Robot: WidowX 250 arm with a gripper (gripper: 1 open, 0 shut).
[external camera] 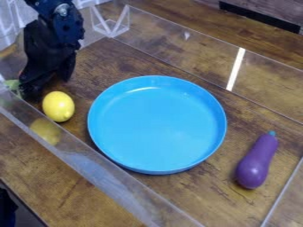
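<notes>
My dark gripper (41, 74) hangs low at the upper left, just inside the clear wall, its fingers open. A small green item (12, 85) shows by the fingertips, partly hidden. A yellow lemon-like object (58, 106) lies just below the gripper. A blue plate (157, 124) rests empty in the middle, and a purple eggplant (256, 161) lies at the right.
A clear-walled enclosure (119, 177) surrounds the objects on the wooden surface. Bare wood shows above the plate and around the eggplant.
</notes>
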